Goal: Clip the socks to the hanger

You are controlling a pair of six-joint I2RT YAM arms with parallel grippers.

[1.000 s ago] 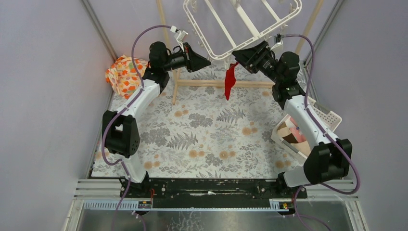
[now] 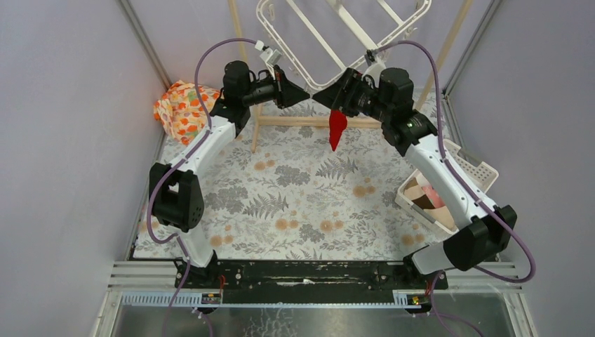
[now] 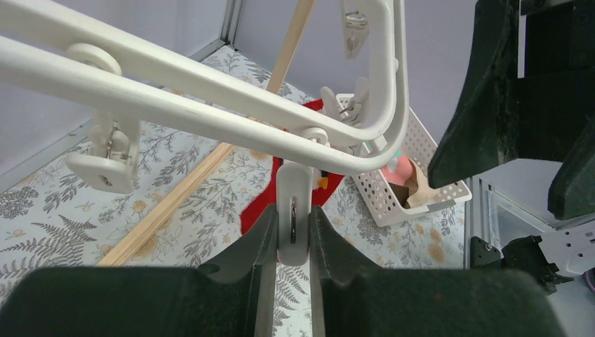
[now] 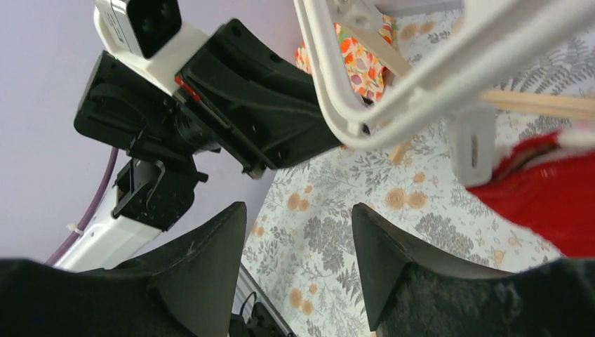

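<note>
A red sock [image 2: 337, 128] hangs below the white hanger frame [image 3: 210, 126] at the clip near its front. My left gripper is shut on a white clip [image 3: 292, 196] of the hanger, with the red sock behind it. My right gripper stands with its fingers apart, nothing between them, just by the hanger's corner and the red sock. In the right wrist view the sock lies to the right, beside a hanging white clip.
A white basket [image 2: 407, 200] with mixed items sits at the right. An orange patterned cloth [image 2: 175, 112] lies at the back left. Wooden stand bars run behind the hanger; the middle of the table is clear.
My right gripper has moved left toward the sock and my left gripper. The hanger has shifted left from a second ago.
</note>
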